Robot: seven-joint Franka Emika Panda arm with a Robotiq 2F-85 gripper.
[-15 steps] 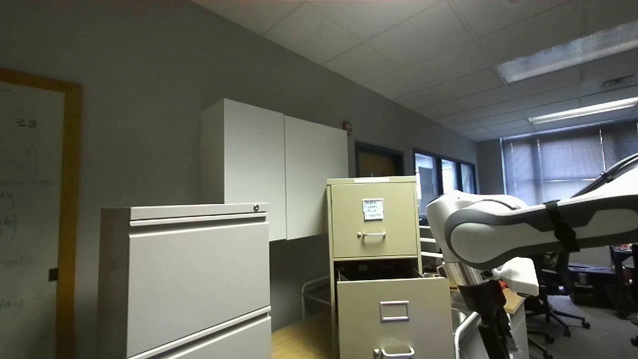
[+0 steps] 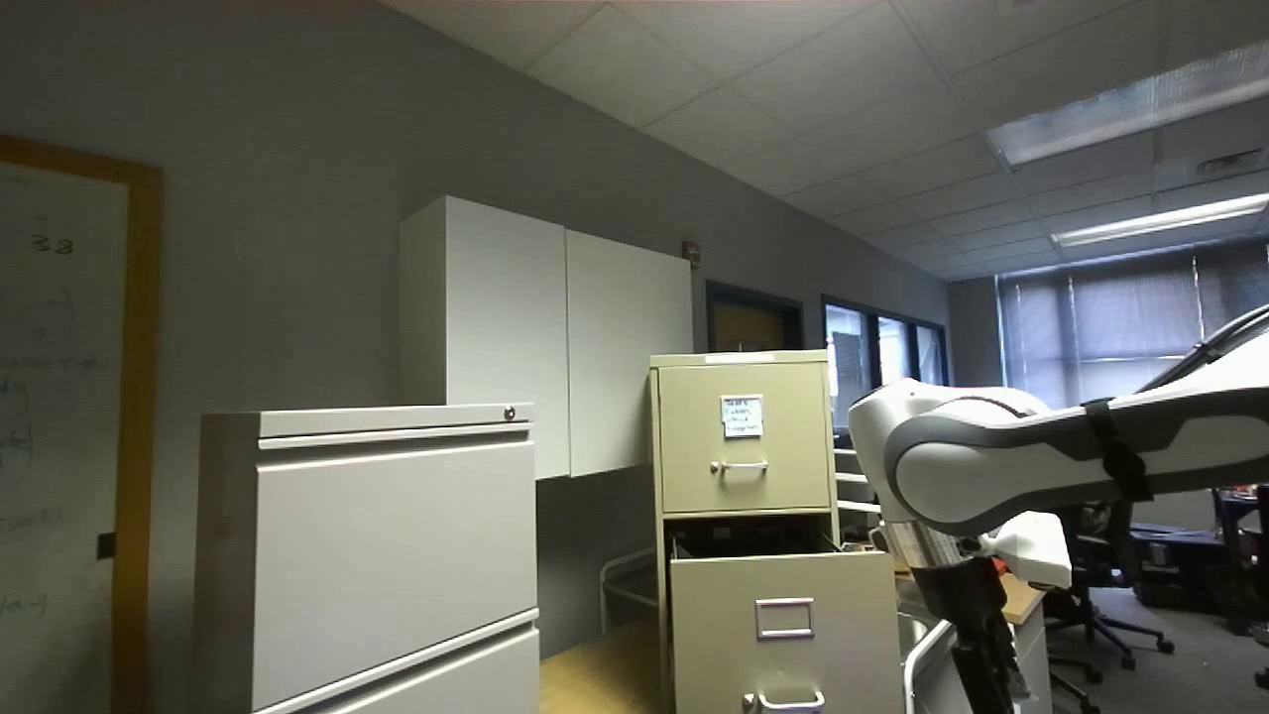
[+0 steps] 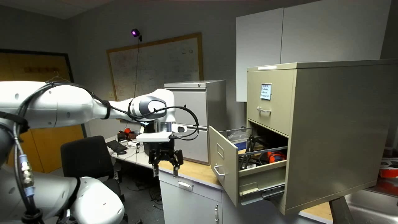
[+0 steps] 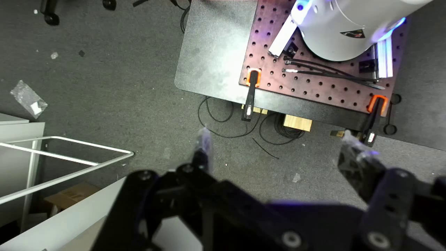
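A beige filing cabinet stands with its lower drawer pulled out, its upper drawer closed. Inside the open drawer lie black items and an orange-and-black object. My gripper points downward in front of the drawer and apart from it, to its left in exterior view 2. From the wrist, the gripper shows its two fingers spread wide with bare floor between them. Exterior view 1 shows the drawer front with its handle, and the gripper partly cut off by the lower edge.
A grey filing cabinet stands behind my gripper on the wood-topped counter. White wall cupboards hang above. An office chair stands at the left. Below the wrist, the floor is mostly clear beside the robot's base plate.
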